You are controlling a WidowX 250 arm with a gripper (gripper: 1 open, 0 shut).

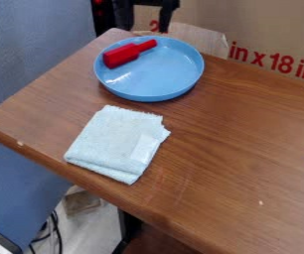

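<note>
A blue plate (168, 79) sits at the back left of the wooden table, with a red cylindrical object (128, 54) lying on its left part. A folded pale cloth (115, 144) lies nearer, toward the table's left front edge. The dark gripper (164, 22) is at the top edge of the view, above the back of the plate and mostly out of frame; whether it is open or shut is unclear.
The wooden table (234, 169) is clear on the right, apart from a small blue patch at its edge. A cardboard panel (261, 35) stands behind the table. The table's left edge borders a blue-grey surface.
</note>
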